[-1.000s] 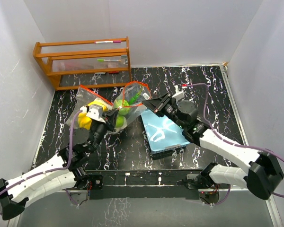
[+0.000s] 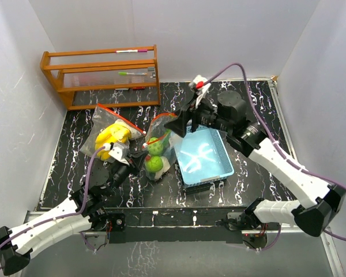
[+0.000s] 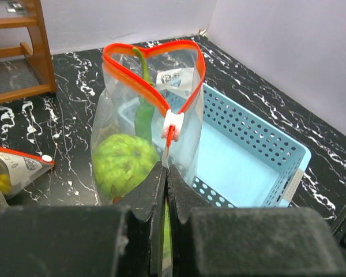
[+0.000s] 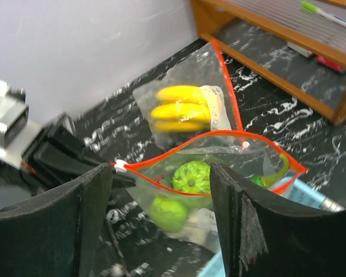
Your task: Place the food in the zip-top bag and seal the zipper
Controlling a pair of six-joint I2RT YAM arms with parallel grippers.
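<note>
A clear zip bag (image 2: 161, 147) with an orange-red zipper stands in the middle, its mouth gaping. Inside it show a round green vegetable (image 3: 124, 164), a green pepper (image 3: 144, 118) and another green item (image 4: 168, 213) lower down. The white zipper slider (image 3: 173, 124) sits at the near corner of the mouth. Just below the slider, my left gripper is shut on the bag's thin edge. My right gripper (image 2: 174, 126) hangs over the far right part of the mouth, its fingers (image 4: 225, 190) spread apart with nothing between them.
A blue basket (image 2: 222, 156) stands right of the bag, empty as far as shows. To the left lies another zip bag holding yellow bananas (image 2: 112, 135). A wooden rack (image 2: 109, 63) is at the back left. The counter right of the basket is clear.
The right gripper let go of the bag's right end and is now open over the mouth. The bag settled toward the front, more upright; the left gripper shifted slightly.
</note>
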